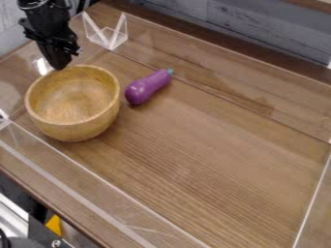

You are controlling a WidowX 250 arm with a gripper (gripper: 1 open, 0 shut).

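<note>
My gripper [56, 50], a dark mechanism with white markings, hangs at the top left, shut, with nothing seen between its fingers. Below it a large yellow wooden-looking bowl [74, 119] stands empty on the tabletop. A purple eggplant [147, 86] lies to the right of the bowl.
A white wire-like object [106, 32] stands at the back left, just right of the gripper. The wooden table [226, 155] is clear across its right and front. Its left edge runs near the bowl, with dark cables beyond at the lower left.
</note>
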